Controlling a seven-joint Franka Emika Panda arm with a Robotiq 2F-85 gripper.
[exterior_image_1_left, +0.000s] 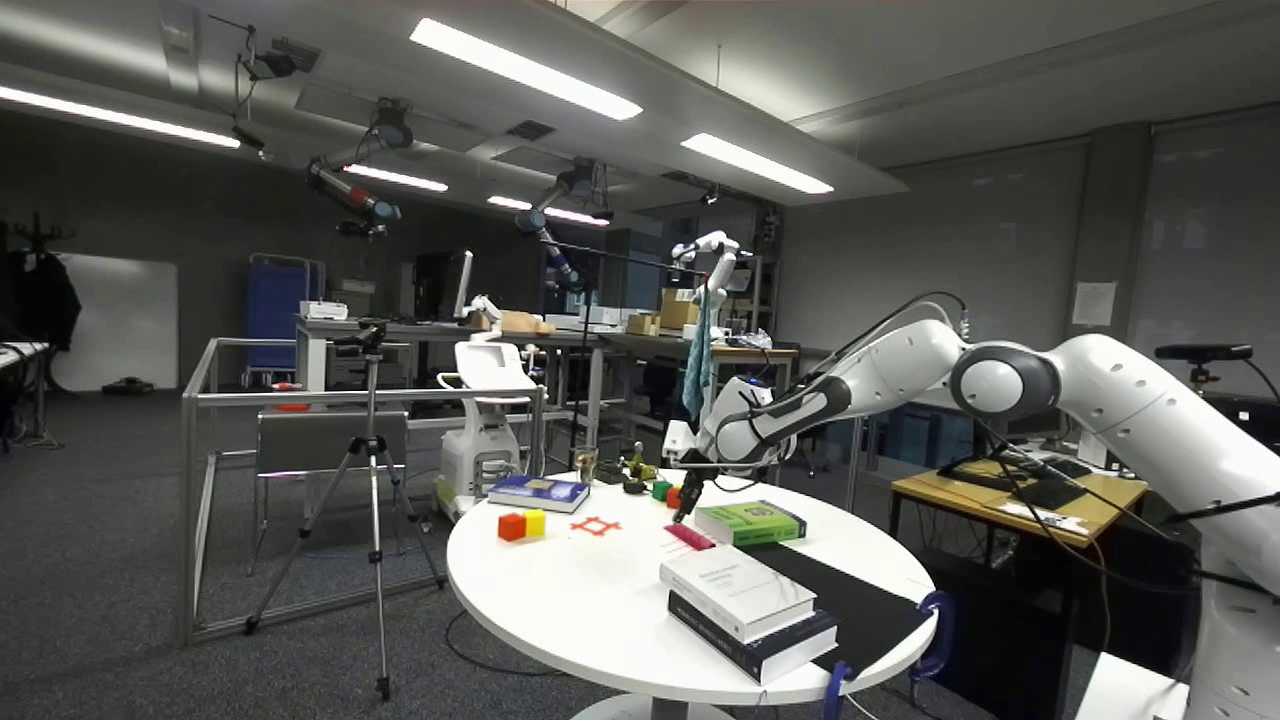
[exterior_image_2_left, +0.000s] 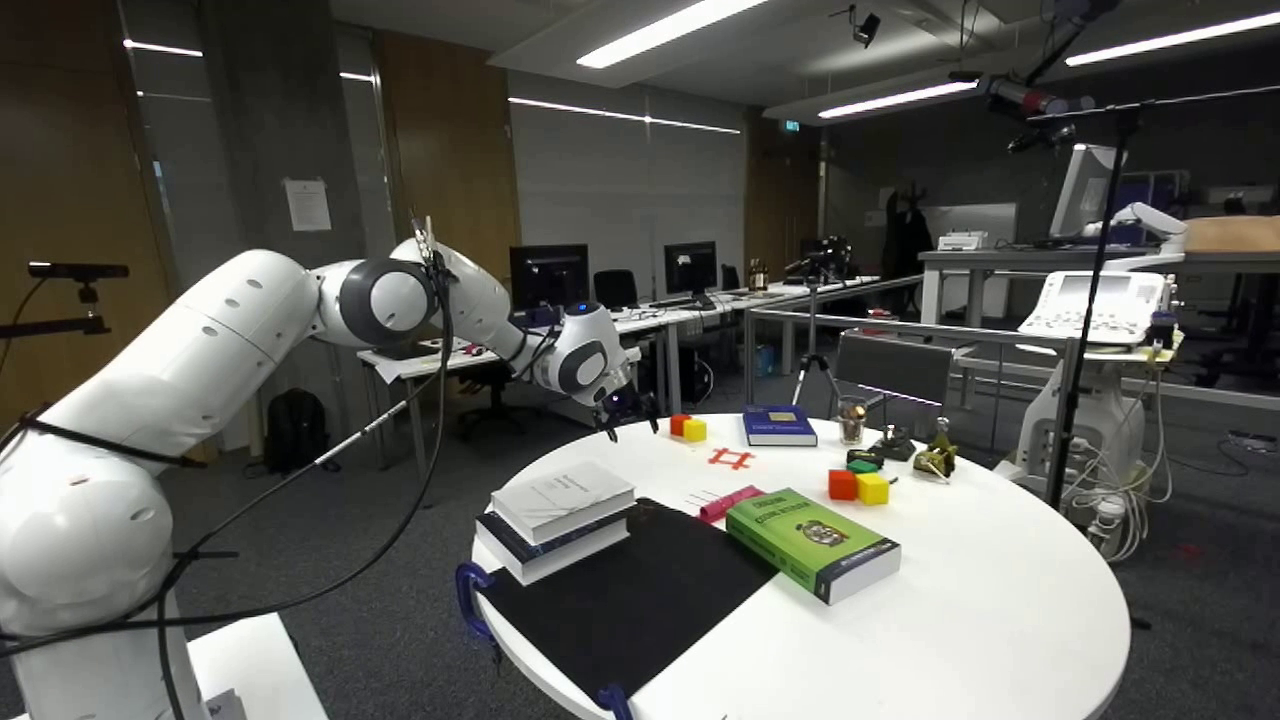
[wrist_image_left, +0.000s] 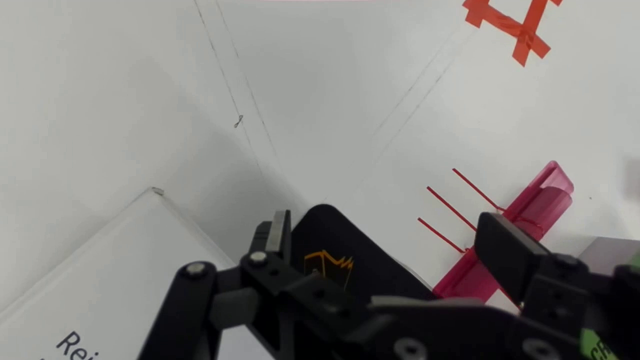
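Note:
My gripper is open, its two fingers well apart and nothing between them. The wrist view looks down past the left finger and the right finger onto the white table. In that view the right finger overlaps a pink trough-like object with thin red lines beside it. At lower left lies a white book, whose corner is near the left finger. In exterior view 2 the white book rests on a dark book. A green book lies beside the pink object.
A red tape outline marks the table. Red and yellow cubes sit near a blue book. More cubes stand beyond the green book. A black mat is bordered by blue clamps.

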